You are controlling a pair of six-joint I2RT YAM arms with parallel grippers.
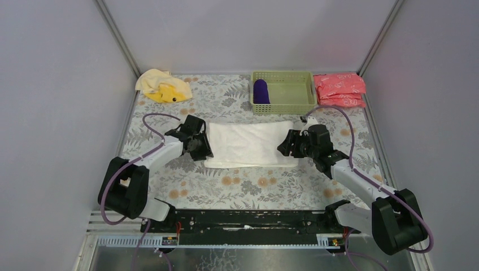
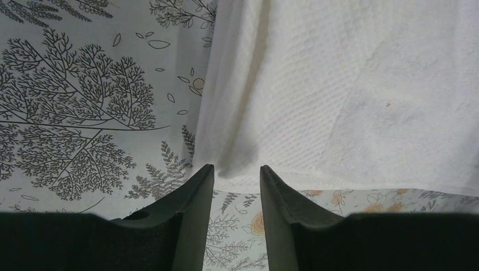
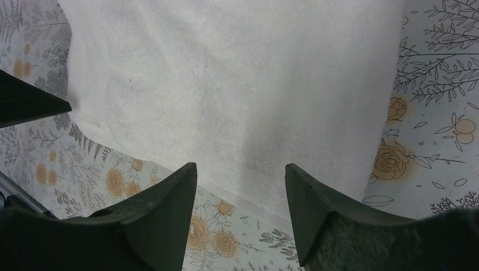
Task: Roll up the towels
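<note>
A white towel [image 1: 248, 144] lies folded and flat mid-table, its layers slightly offset along the near and left edges. In the left wrist view, a soft ridge runs up the left side of the towel [image 2: 316, 107]. My left gripper is over the towel's near left corner, its fingers apart with only towel and tablecloth seen between them. My right gripper stands open above the right part of the towel [image 3: 254, 101], holding nothing. A black tip, seemingly of the left gripper, shows at the right wrist view's left edge.
At the back stands a green basket [image 1: 291, 108] with a rolled purple towel [image 1: 260, 92] inside. Red folded cloth [image 1: 340, 87] lies right of it, and a yellow towel [image 1: 164, 84] at the back left. The table's near strip is clear.
</note>
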